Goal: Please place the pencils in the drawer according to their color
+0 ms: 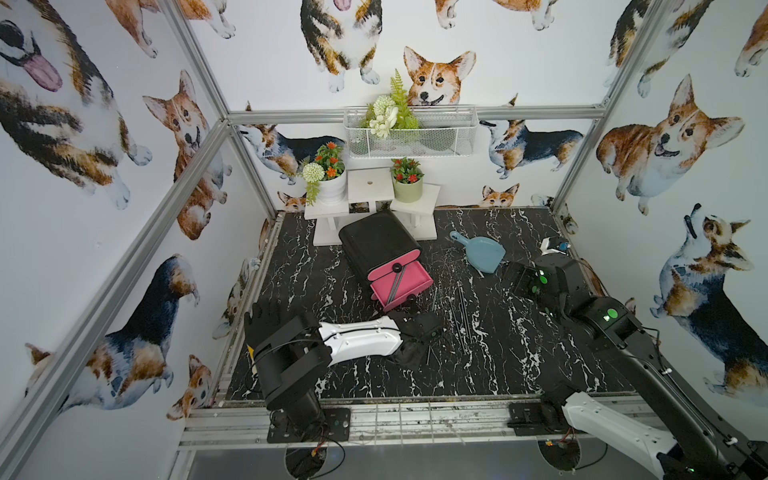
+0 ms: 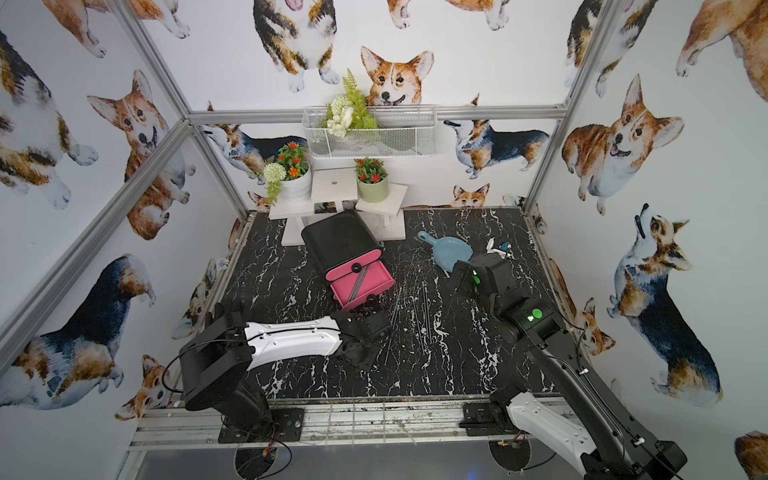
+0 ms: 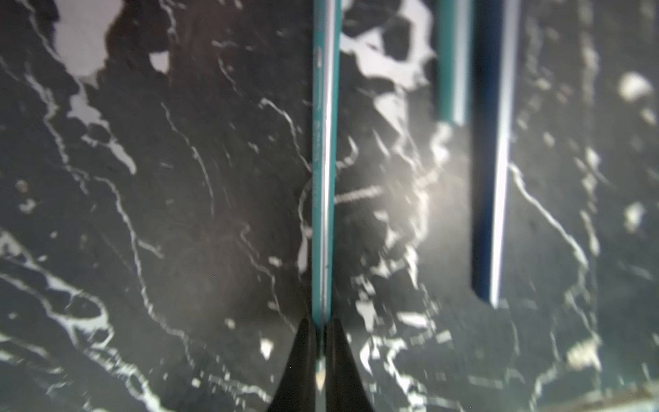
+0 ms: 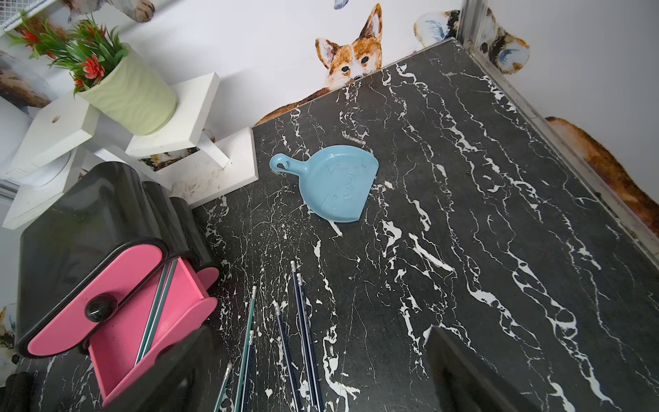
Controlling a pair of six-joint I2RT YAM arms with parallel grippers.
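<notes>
A pink drawer (image 4: 188, 288) stands pulled out of the black box (image 4: 89, 213), with teal pencils (image 4: 156, 312) lying inside it. On the marble-patterned table, in the right wrist view, lie a teal pencil (image 4: 247, 336) and dark blue pencils (image 4: 302, 329). My left gripper is low over the table in front of the drawer. Its fingers are shut about the end of a teal pencil (image 3: 324, 171), whose pale tip shows between them. To the right of that are another teal pencil (image 3: 453, 61) and a dark blue one (image 3: 490, 158). My right gripper is open and empty, raised above the table's right side.
A blue dustpan (image 4: 339, 182) lies behind the loose pencils. White stands (image 1: 412, 216) with potted flowers (image 1: 407, 184) are behind the box. A small white and blue object (image 2: 500, 249) lies at the back right. In the right wrist view, the table's right side is bare.
</notes>
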